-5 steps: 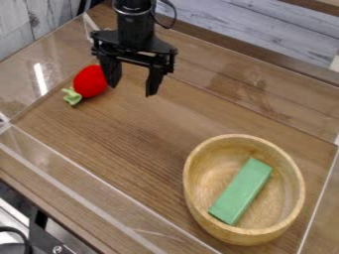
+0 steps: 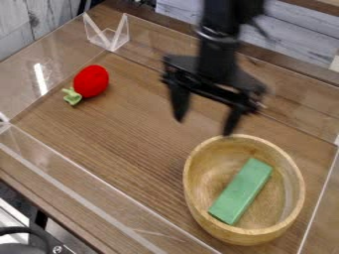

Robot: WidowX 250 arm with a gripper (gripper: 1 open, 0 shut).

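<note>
My gripper (image 2: 209, 114) is blurred in the upper right half of the camera view, open, above the back rim of a wooden bowl (image 2: 207, 216). The bowl sits at the lower right with a green block (image 2: 241, 190) lying in it. A red vegetable with a green top (image 2: 90, 81), perhaps a radish or pepper, lies on the table at the upper left, well apart from the gripper.
The wooden tabletop (image 2: 99, 159) is clear through the middle and lower left. A clear or white wire-like object (image 2: 103, 35) stands at the top left. Dark cables show at the bottom-left corner.
My gripper has moved right and slightly toward the front, away from the red vegetable to over the bowl's back side. The bowl, block and vegetable look unmoved.
</note>
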